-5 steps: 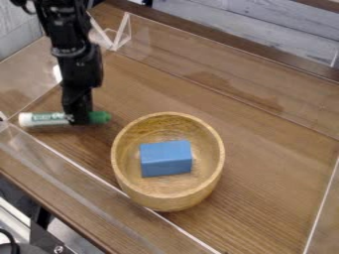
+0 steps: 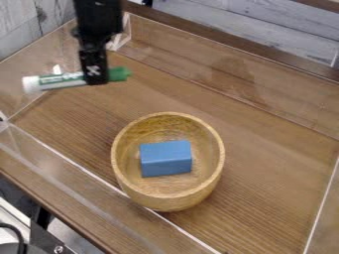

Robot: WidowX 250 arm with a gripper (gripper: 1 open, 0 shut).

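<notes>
My gripper (image 2: 95, 71) hangs at the upper left of the camera view, shut on a white tube with a green end (image 2: 59, 81), held roughly level above the wooden tabletop. A yellow bowl (image 2: 205, 189) sits at the lower middle with a blue block (image 2: 166, 157) inside it.
The wooden table (image 2: 252, 79) is clear to the right and behind the bowl. Table edges with pale strips run along the left and right sides. Some dark cables show at the lower left.
My gripper has moved up and away toward the back, carrying the tube from beside the bowl's left to higher in the view. The bowl and block have not moved.
</notes>
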